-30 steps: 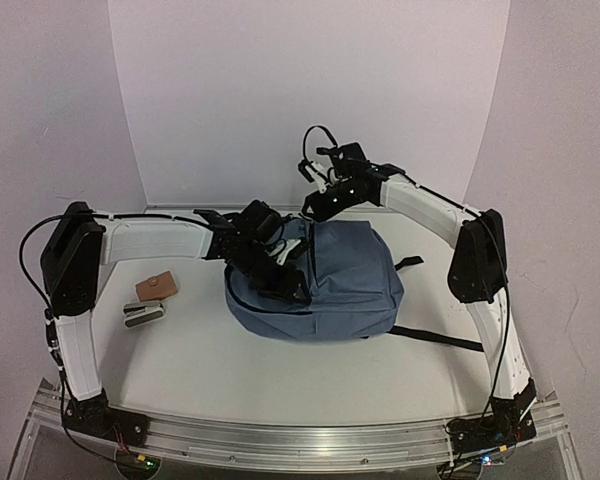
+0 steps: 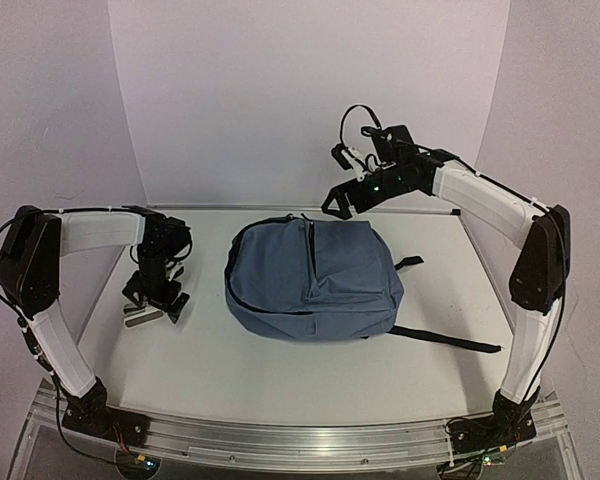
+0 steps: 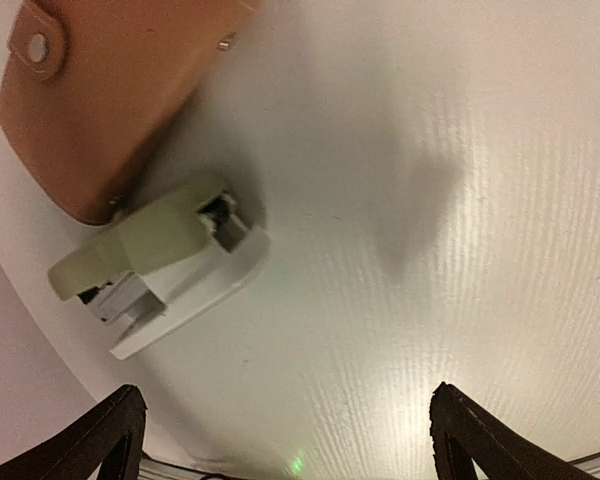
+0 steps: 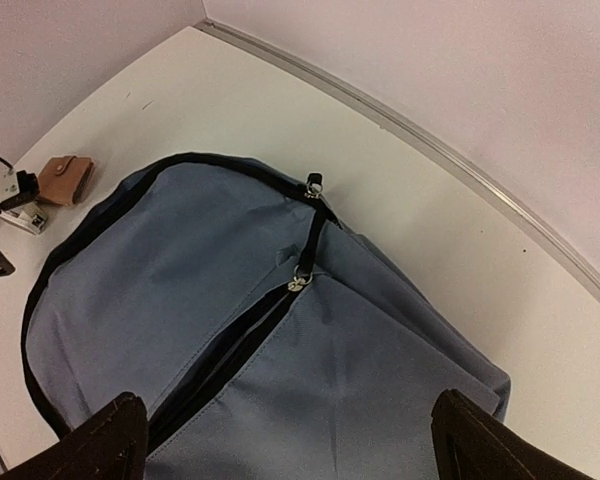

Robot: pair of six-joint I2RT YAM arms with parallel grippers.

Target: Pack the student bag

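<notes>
The blue-grey bag [image 2: 315, 275] lies flat in the middle of the table. Its dark zip edges and metal pulls show in the right wrist view, with the zipper pull [image 4: 298, 284] near the centre. On the left of the table is a pale green and white stapler [image 3: 160, 260], beside a brown leather pouch [image 3: 105, 105] with a snap. Above these two things hovers my left gripper [image 2: 158, 308], its fingers wide apart and nothing between them. My right gripper [image 2: 337, 203], open and empty, is held over the bag's far edge.
Black straps [image 2: 445, 340] stretch from the bag toward the right. Bare white table [image 2: 250, 380] lies in front of the bag and around it. Walls enclose the back and both sides.
The left arm has swung from over the bag to the left, above the stapler and pouch. The right gripper has drawn slightly right. Bag, pouch and stapler have stayed put.
</notes>
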